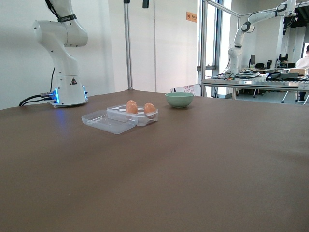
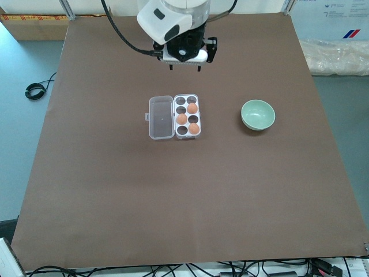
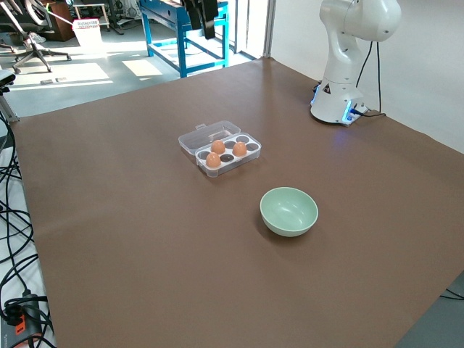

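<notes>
A clear egg carton [image 2: 187,116] with its lid [image 2: 161,117] folded open lies mid-table, holding several brown eggs [image 2: 194,128] among empty wells; it also shows in the right view [image 3: 228,162]. A pale green bowl [image 2: 258,113] sits apart from it, to the right in the left view; the top view shows it [image 1: 179,99] behind the carton. My gripper [image 2: 184,67] hangs over the far edge, above and behind the carton, with its fingers apart and nothing seen between them. Only its lower tips show at the top of the top view.
The brown table [image 2: 184,196] is otherwise clear. My arm's base [image 3: 336,101] stands at its wall-side edge. Cables [image 2: 69,271] run along the near edge in the left view, outside the tabletop.
</notes>
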